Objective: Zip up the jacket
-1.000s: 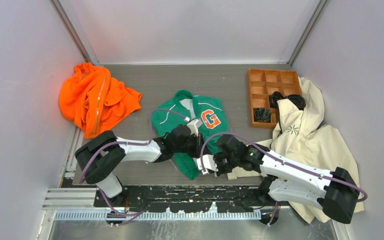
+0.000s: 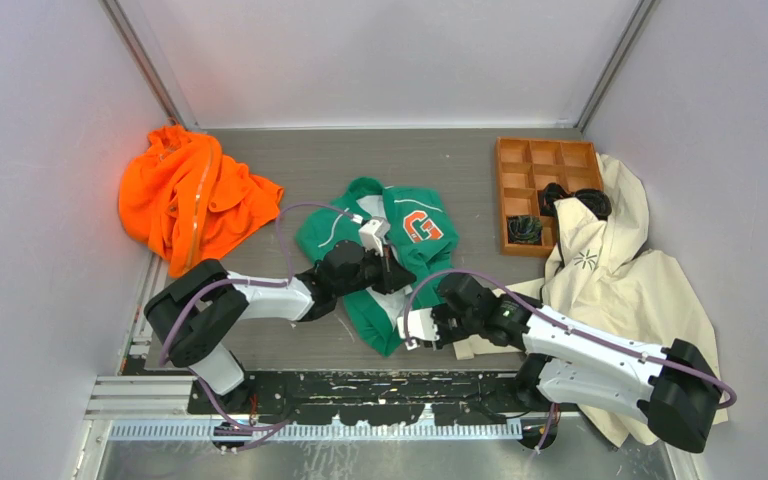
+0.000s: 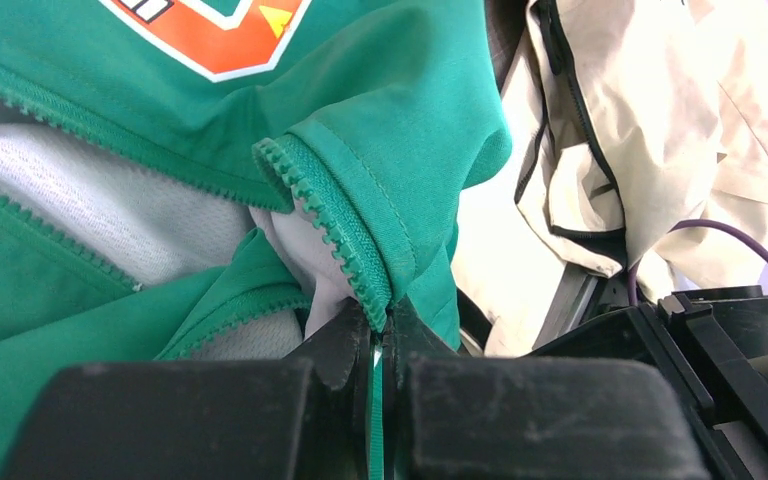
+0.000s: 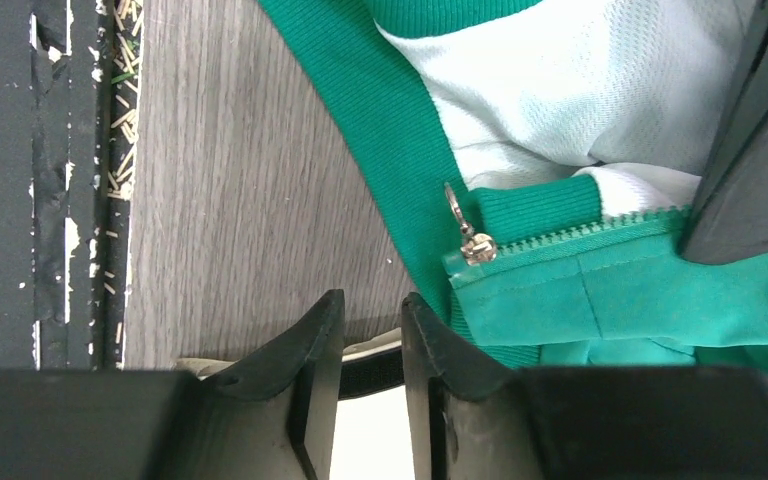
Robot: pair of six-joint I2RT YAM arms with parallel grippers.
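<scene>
The green jacket [image 2: 425, 230] lies front up with white lining showing between its zipper edges. My left gripper is shut on the tip of a lifted, folded zipper edge [image 3: 335, 220] of the jacket. In the right wrist view, the zipper slider [image 4: 478, 247] with its upright pull tab sits at the end of a toothed green edge, above and right of my right gripper, which is part open with nothing visible between its fingers, near the jacket's lower hem.
An orange garment [image 2: 190, 200] lies at the left, a wooden compartment tray [image 2: 512, 170] with dark items at the back right, and cream fabric [image 2: 640, 300] along the right, reaching under the right arm. The back middle of the table is clear.
My left gripper has moved up and slightly left in the top view, away from the right one, lifting the jacket's edge and exposing more lining. The right arm has barely moved.
</scene>
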